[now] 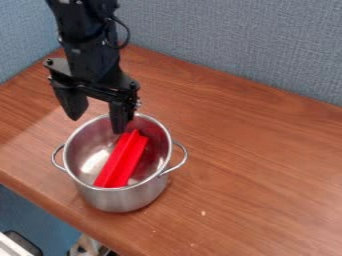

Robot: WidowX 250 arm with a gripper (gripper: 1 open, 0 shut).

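Note:
A steel pot (pixel 115 195) with two side handles stands near the table's left front edge. A red elongated object (pixel 123 158) lies tilted inside it. My black gripper (pixel 96 114) hangs open over the pot's back left rim, its two fingers spread, the right one above the back of the pot and the left one outside it.
The wooden table (pixel 261 180) is clear to the right and behind the pot. A grey padded wall (pixel 241 45) runs along the back. The table's edge drops away at the lower left.

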